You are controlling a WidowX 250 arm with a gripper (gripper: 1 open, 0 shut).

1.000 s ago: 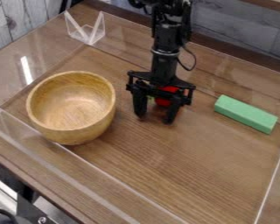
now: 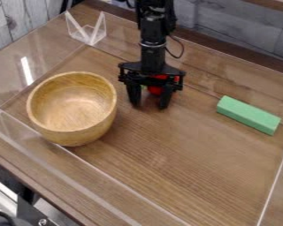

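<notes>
The black robot gripper (image 2: 150,84) is low over the middle of the wooden table. A red object (image 2: 157,85) is at the gripper, largely hidden by its black parts. Whether the fingers are closed on the red object cannot be made out.
A tan wooden bowl (image 2: 71,108) sits at the left. A mint green block (image 2: 248,116) lies at the right. A clear plastic piece (image 2: 88,27) stands at the back left. The front of the table (image 2: 191,177) is clear.
The gripper and the red object have moved back and slightly left since about a second ago, away from the front of the table.
</notes>
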